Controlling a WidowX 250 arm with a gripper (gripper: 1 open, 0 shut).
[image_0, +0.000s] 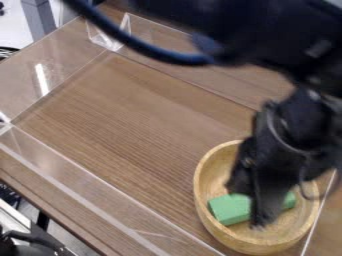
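Note:
A round wooden bowl sits at the front right of the table, with a green block lying in it. My dark gripper hangs over the bowl and block, blurred, covering much of both. Whether anything is between its fingers cannot be seen clearly.
The wooden table is clear in its middle and left. Transparent edging runs along its left side, with a small clear plastic piece at the back left. A dark cable arches across the top.

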